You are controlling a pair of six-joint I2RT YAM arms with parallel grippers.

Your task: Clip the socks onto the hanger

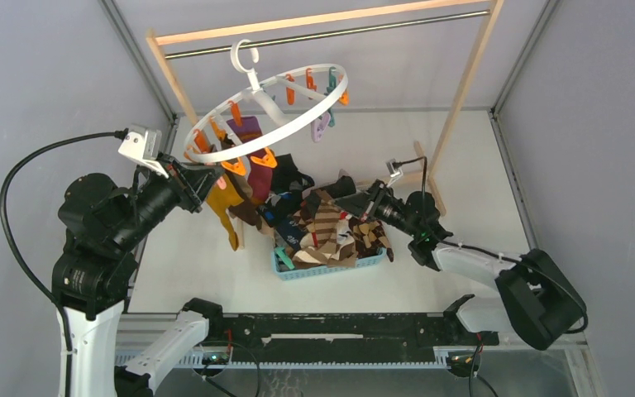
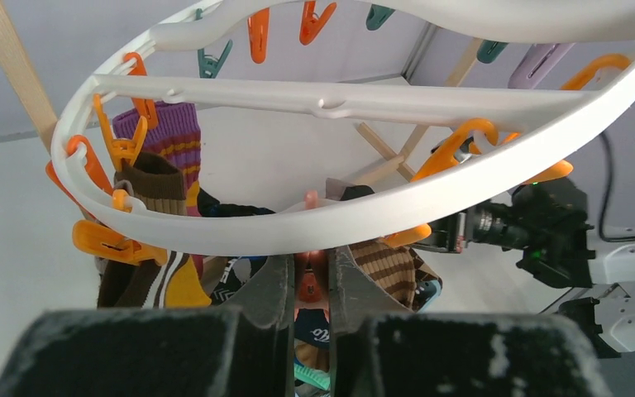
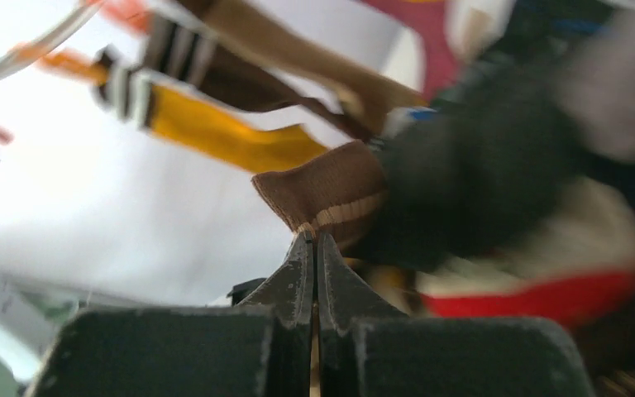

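The round white hanger (image 1: 314, 114) carries orange, teal and lilac clips around its ring. At its near left rim my left gripper is shut on a pink clip (image 2: 311, 198). Socks hang from clips on the left, among them a yellow one (image 1: 222, 201) and a purple-striped one (image 2: 174, 136). Over the basket, right of the hanger, my right gripper is shut on the edge of a brown sock (image 3: 331, 186) with a tan stripe. This edge is sharp while the background is blurred. The sock's striped part (image 1: 327, 223) shows in the top view.
Below the hanger stands a light-blue basket (image 1: 318, 270) heaped with socks. A wooden rack (image 1: 467, 74) with a metal bar (image 1: 322, 35) holds the hanger. White table is bare to the right and in front of the basket.
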